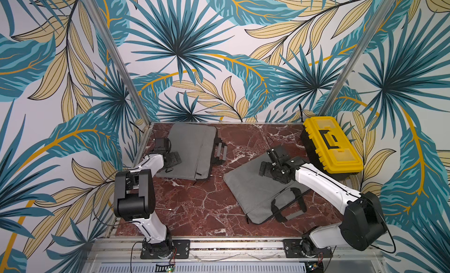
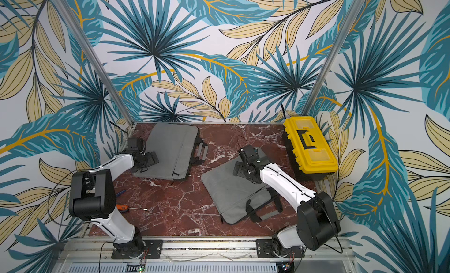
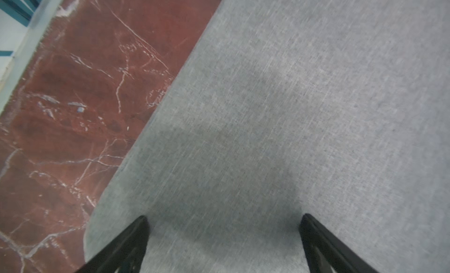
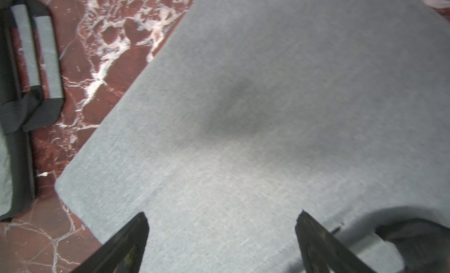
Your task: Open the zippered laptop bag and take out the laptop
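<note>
Two grey zippered laptop bags lie flat on the table. The left bag (image 1: 194, 144) has its handles (image 1: 220, 151) towards the right; the right bag (image 1: 248, 186) is turned at an angle, its handles (image 1: 290, 208) towards the front. Over the left bag's outer left part hovers my left gripper, fingers apart, only bag cloth seen beyond them. My right gripper hangs open above the right bag, also with nothing between its fingers. Both bags look closed. No laptop is visible.
A yellow-lidded black toolbox (image 1: 332, 141) stands at the back right, close to the right arm. An orange-handled screwdriver (image 2: 122, 207) lies near the left arm's base. Bare red marble table (image 1: 196, 207) shows at front centre and between the bags.
</note>
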